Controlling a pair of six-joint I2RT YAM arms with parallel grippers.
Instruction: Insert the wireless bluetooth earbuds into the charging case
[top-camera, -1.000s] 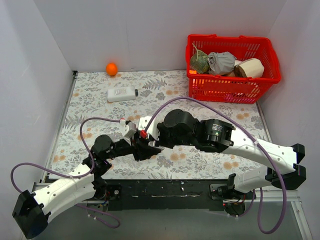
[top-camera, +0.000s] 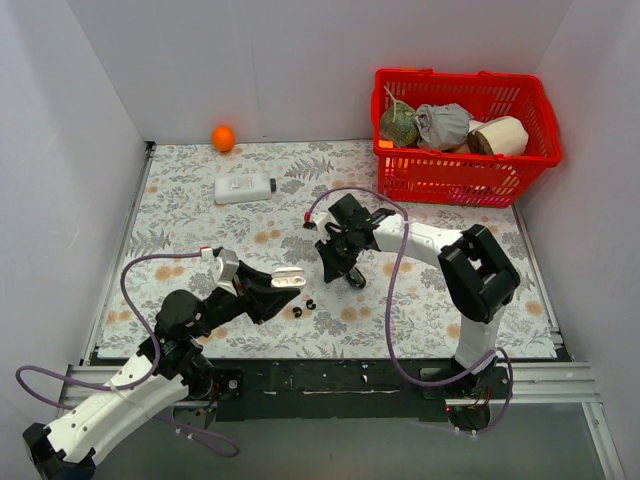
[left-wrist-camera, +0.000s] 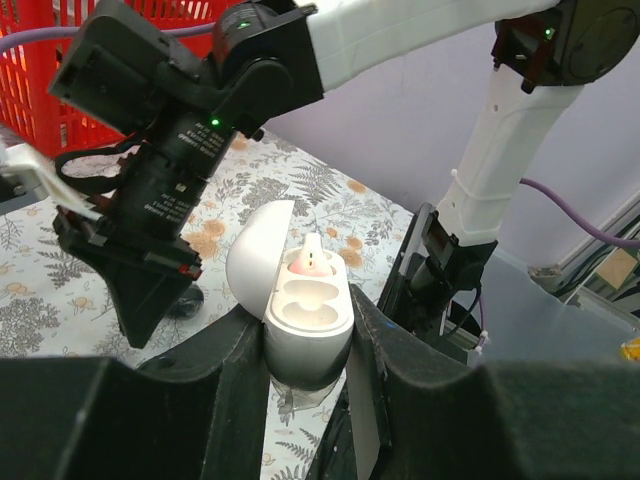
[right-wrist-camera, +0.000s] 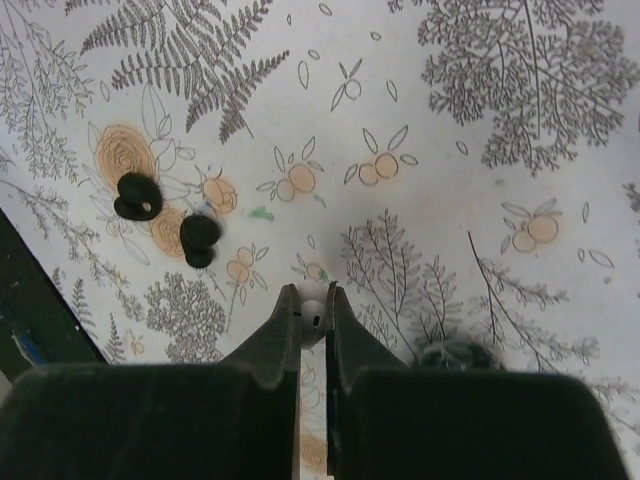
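My left gripper is shut on the white charging case (left-wrist-camera: 310, 312), whose lid stands open. Inside the case show a pale pointed piece, a pinkish spot and rounded hollows. The top view has the case (top-camera: 289, 277) left of my right gripper (top-camera: 336, 272). Low over the cloth, that right gripper is shut on a small white rounded piece (right-wrist-camera: 312, 318), which looks like an earbud; most of it is hidden by the fingers. Two small black rounded pieces (right-wrist-camera: 138, 196) (right-wrist-camera: 199, 238) lie on the cloth, apart from the fingertips.
A dark glossy oval object (top-camera: 355, 278) lies close beside the right gripper. Farther back are a white bottle (top-camera: 243, 189), an orange (top-camera: 223, 138) and a filled red basket (top-camera: 461, 182). The left back of the patterned cloth (top-camera: 180, 225) has the white bottle and the orange on it.
My right gripper has gone from beside the case to beside the dark oval object. The left gripper and case have shifted slightly left.
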